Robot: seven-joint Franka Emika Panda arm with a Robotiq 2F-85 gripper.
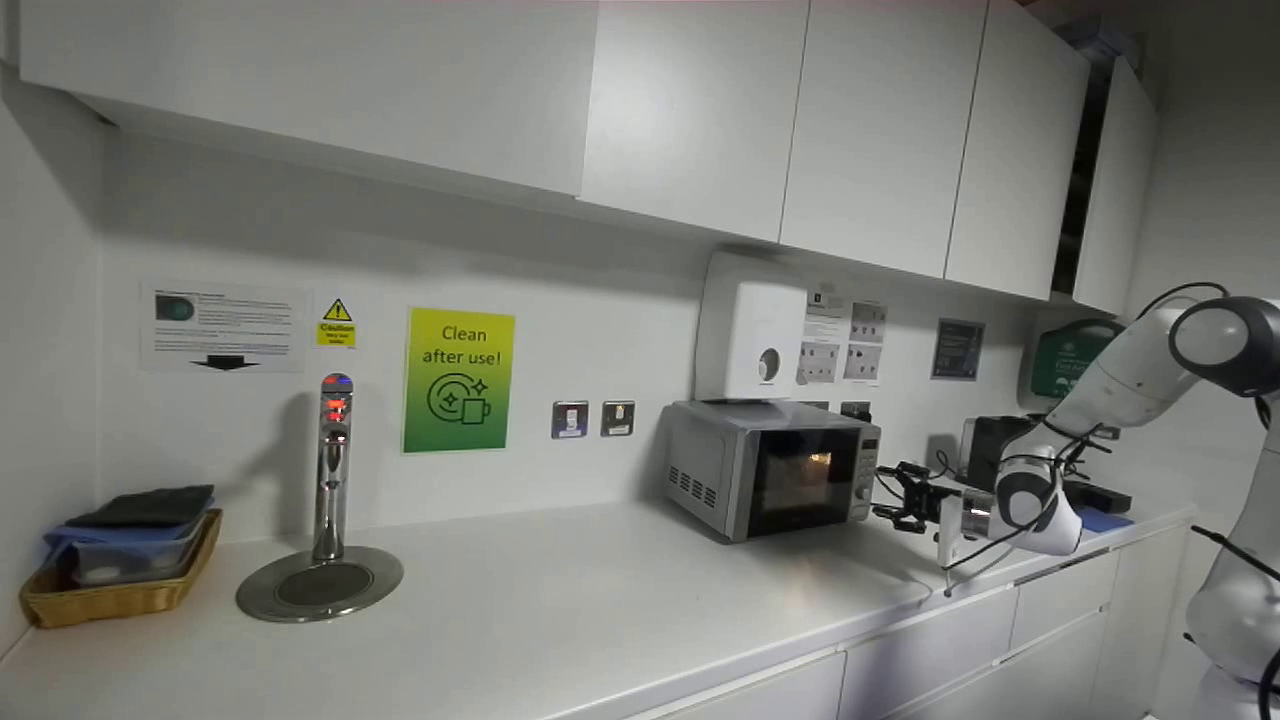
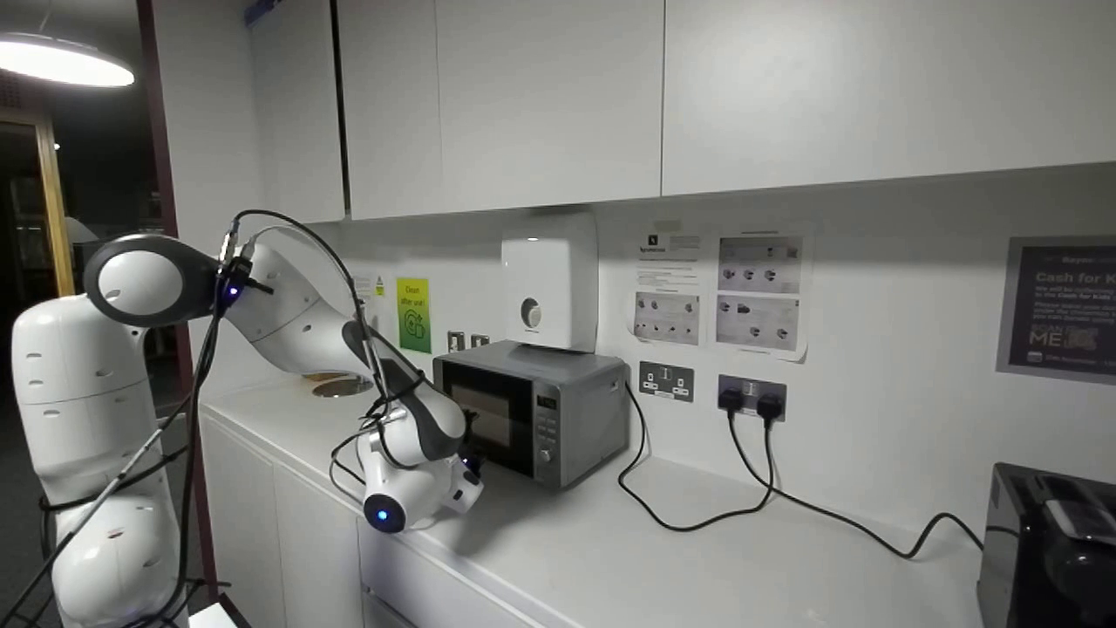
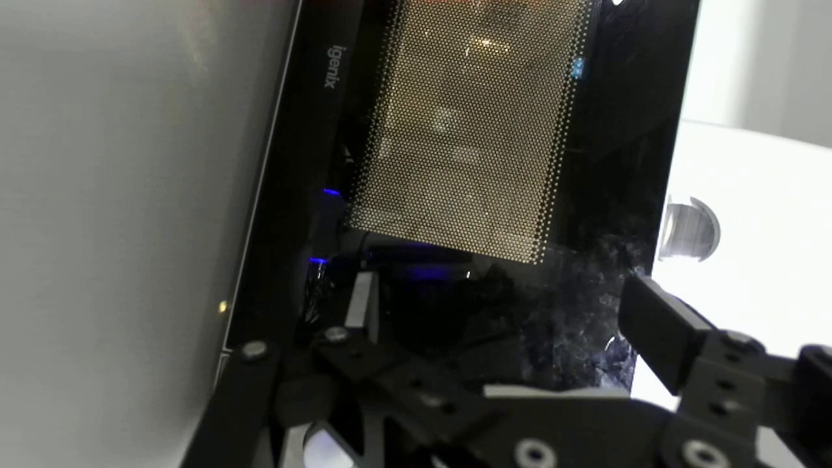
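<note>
A silver microwave (image 1: 720, 469) stands on the counter against the wall, its dark glass door (image 1: 801, 480) looking shut and a warm glow showing in the glass. My gripper (image 1: 885, 493) is in front of the door, near the control-panel side. Seen from the wrist, the glossy door (image 3: 460, 132) fills the middle, and both fingers (image 3: 659, 331) stand wide apart before it with nothing between them. Whether a fingertip touches the door cannot be made out. In the second exterior view the gripper shows in front of the door, and the control panel (image 2: 546, 427) stays visible.
A paper towel dispenser (image 1: 750, 326) hangs above the microwave. Power cables (image 2: 685, 527) run over the counter towards a black appliance (image 2: 1057, 555). Far left are a tap (image 1: 332, 480) and a wicker basket (image 1: 120, 600). Bare counter (image 1: 576, 600) lies between tap and microwave.
</note>
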